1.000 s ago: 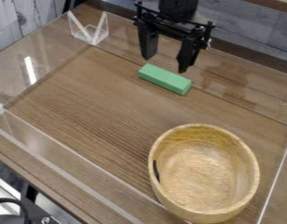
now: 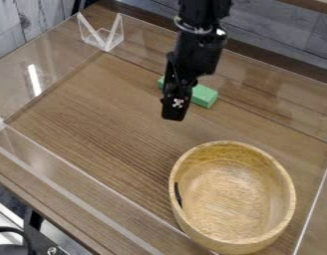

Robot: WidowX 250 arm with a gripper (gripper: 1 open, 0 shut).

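My gripper [image 2: 182, 100] hangs over the middle of the wooden table, open, its dark fingers pointing down. It is just in front of and left of a green block [image 2: 198, 93], which lies on the table partly hidden behind it. Whether the fingers touch the block I cannot tell.
A large beige oval bowl [image 2: 231, 214] sits at the front right. A clear wire-like object [image 2: 104, 32] stands at the back left. The left and middle front of the table [image 2: 93, 139] are clear. A black cable lies at the bottom left corner.
My arm has moved toward the front and the gripper now hangs lower in view, beside the green block, covering part of it.
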